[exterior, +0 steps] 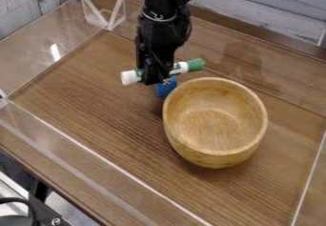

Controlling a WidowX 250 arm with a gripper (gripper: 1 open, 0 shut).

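My black gripper (155,70) is shut on a white tube with a green end (189,66), held roughly level above the table near the upper middle. A small blue block (166,89) lies just below it, beside the rim of a round light wooden bowl (214,146), and is partly hidden by the gripper. The fingertips themselves are hard to make out against the dark arm.
The wooden table (95,144) is clear to the left and at the front. Clear plastic edging runs along the left side, and white boards line the back.
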